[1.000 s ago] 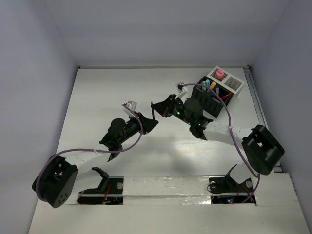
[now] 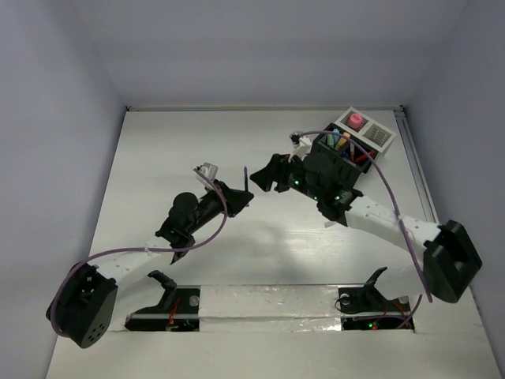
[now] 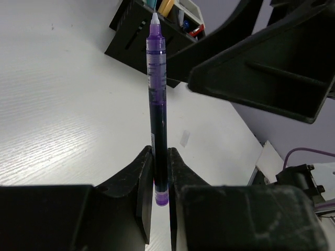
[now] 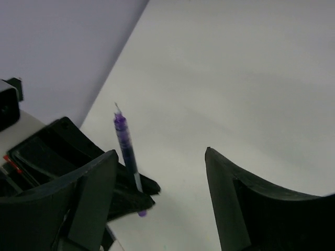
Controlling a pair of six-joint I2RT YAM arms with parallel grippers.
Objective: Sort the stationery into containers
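Observation:
A purple pen (image 3: 157, 99) stands upright with its light tip at the top, and my left gripper is shut on its lower part. In the right wrist view the same pen (image 4: 125, 144) shows within the gap between my right fingers, nearer the left one but apart from them. My right gripper (image 2: 264, 181) is open and empty, just right of the pen in the top view. At the back right is a black organizer (image 2: 335, 166) holding several pens and markers, with a white basket (image 2: 386, 144) against it.
A pink round item (image 2: 356, 121) sits in a compartment of the white basket. A small pale scrap (image 3: 185, 138) lies on the table. The table's left and middle are clear. Walls stand close at both sides and the back.
My right gripper was shut close to the pen's top; now it is open and slightly to the right. My left gripper, with the pen, has shifted slightly left.

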